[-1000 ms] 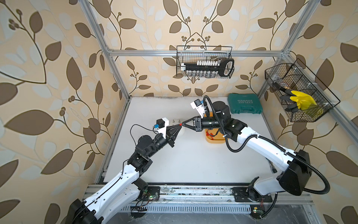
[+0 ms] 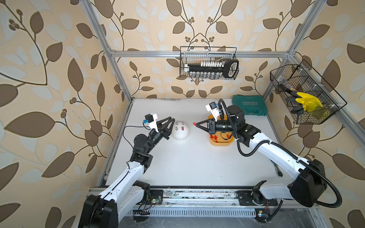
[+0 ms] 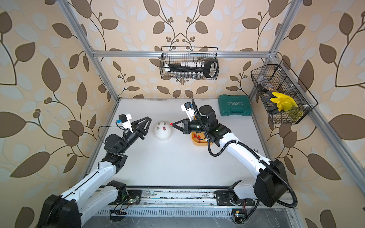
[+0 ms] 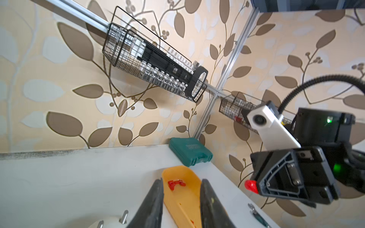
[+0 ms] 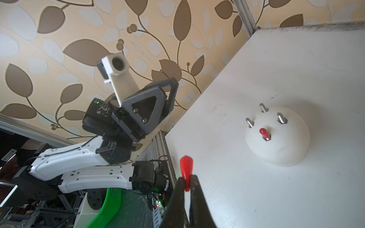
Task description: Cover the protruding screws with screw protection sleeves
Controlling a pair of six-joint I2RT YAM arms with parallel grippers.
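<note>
On the table sits a white dome (image 5: 283, 146) with several upright screws. One of them wears a red sleeve (image 5: 265, 133); three bare metal screws, such as the near-edge screw (image 5: 281, 118), show beside it. My right gripper is shut on a red sleeve (image 5: 186, 167), holding it by one end, to the right of the dome and above the table. To the dome's left, my left gripper stands part open, with nothing between its fingers. An orange tray (image 4: 171, 193) with loose red sleeves (image 4: 175, 184) lies beneath the right arm.
A green case (image 2: 249, 104) stands at the back right corner. A tool (image 2: 277, 168) rests near the right edge of the table. Wire baskets (image 2: 208, 63) hang on the walls. The front middle of the table is clear.
The grippers met at a red sleeve before; now they are apart. The left has moved left and opened, the right has drawn back to the right with the sleeve. The dome is uncovered.
</note>
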